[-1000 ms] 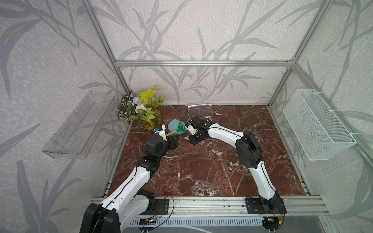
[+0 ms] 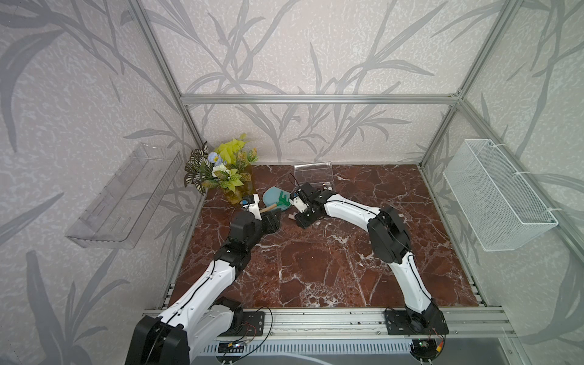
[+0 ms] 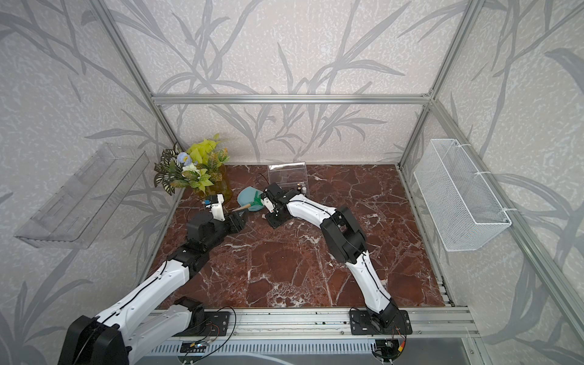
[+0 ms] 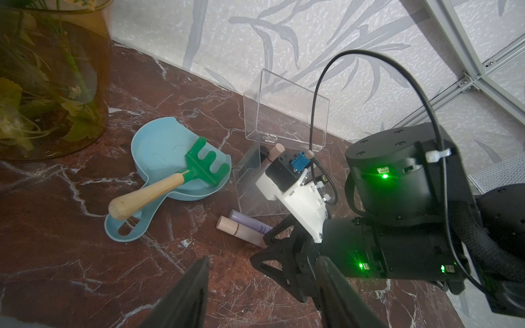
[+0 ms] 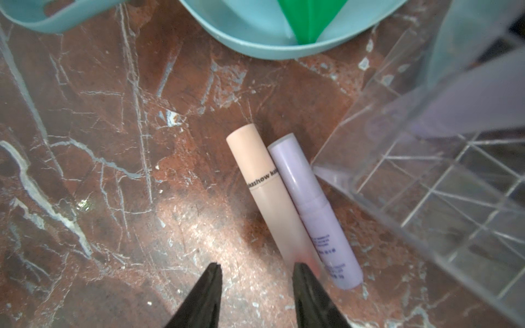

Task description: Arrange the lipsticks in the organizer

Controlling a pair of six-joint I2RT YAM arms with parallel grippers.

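Note:
Two tubes lie side by side on the marble beside the clear organizer (image 4: 285,106): a pink lipstick (image 5: 262,202) and a lilac one (image 5: 309,202). More tubes are inside the organizer, partly hidden. My right gripper is low over the table at the pink tube's lower end; its fingertips appear apart in its wrist view, and whether anything is held between them is unclear. My left gripper stands part open over bare table left of the right one, nothing between its fingers.
A blue dustpan (image 4: 155,136) holds a green rake (image 4: 210,169) left of the organizer. A vase of flowers (image 2: 228,170) stands at the back left. Mesh basket (image 2: 498,194) and clear basket (image 2: 121,200) hang on the side walls. The front table is clear.

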